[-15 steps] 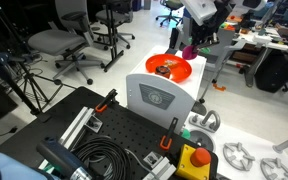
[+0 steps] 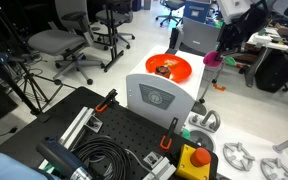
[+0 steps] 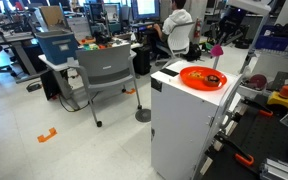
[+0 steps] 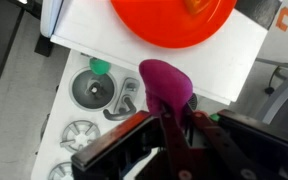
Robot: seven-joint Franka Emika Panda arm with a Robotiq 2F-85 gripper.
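Observation:
A magenta object (image 4: 166,82) sticks out from the fingers of my gripper, which is shut on it; its far shape is rounded, and the fingers hide its base. In exterior view 1 the gripper (image 2: 220,52) hangs in the air to the right of a red plate (image 2: 185,72), with the magenta object (image 2: 212,59) at its tip. A small brownish item (image 2: 164,71) lies on that plate. From exterior view 2, the plate (image 3: 189,82) rests on a white surface and bears small orange and brown pieces, while the magenta object (image 3: 217,50) is above and apart from it.
Beside the white tabletop (image 4: 104,30) is a toy kitchen unit with a round sink (image 4: 92,92), a small faucet (image 4: 122,107) and burners (image 4: 79,135). A green item (image 4: 100,66) sits at the sink's edge. A yellow-and-red button box (image 2: 195,160) stands in front.
In exterior view 1 the gripper has moved to the right, away from the plate and slightly lower, carrying the magenta object. The plate and its contents stay put.

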